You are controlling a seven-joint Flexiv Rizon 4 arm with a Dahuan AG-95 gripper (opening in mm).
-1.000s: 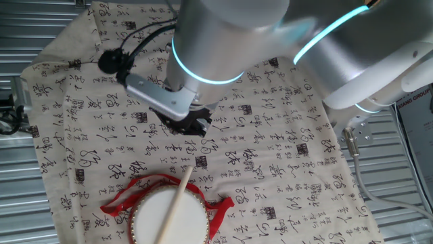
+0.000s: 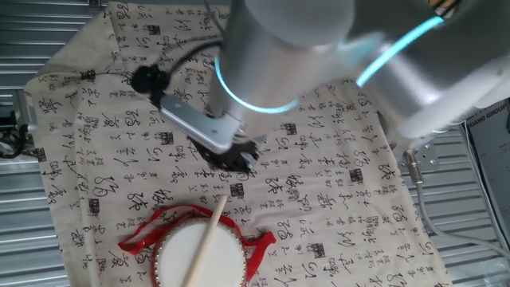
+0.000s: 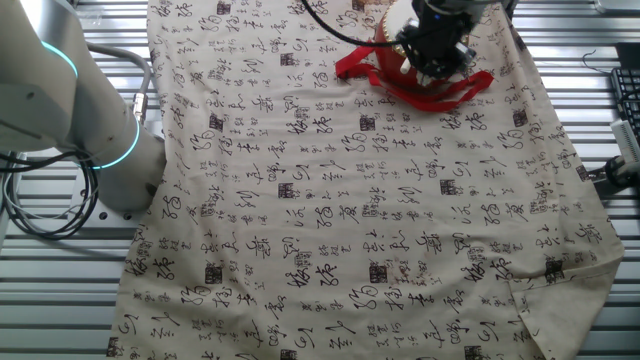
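A small drum (image 2: pixel 183 251) with a white head, a studded rim and a red ribbon (image 2: pixel 259 253) sits at the bottom of exterior view 1. Across its head lies a pale wooden drumstick (image 2: pixel 209 233), its end reaching past the rim. My black gripper (image 2: pixel 243 162) hangs above the cloth, up from the stick's end in that view, blurred and apart from the drum. In exterior view 2 the gripper (image 3: pixel 445 65) covers part of the red-sided drum (image 3: pixel 395 20). Whether its fingers are open or shut is not clear.
A cream cloth (image 2: pixel 319 207) with dark calligraphy covers the slatted metal table. Most of it is bare, as exterior view 2 shows. A camera bracket (image 2: pixel 195 123) with a cable sticks out beside the gripper. A keyboard (image 3: pixel 628 95) lies at the edge.
Over the last second my gripper and arm have shifted right and slightly down in exterior view 1. The drum, ribbon and drumstick have stayed put.
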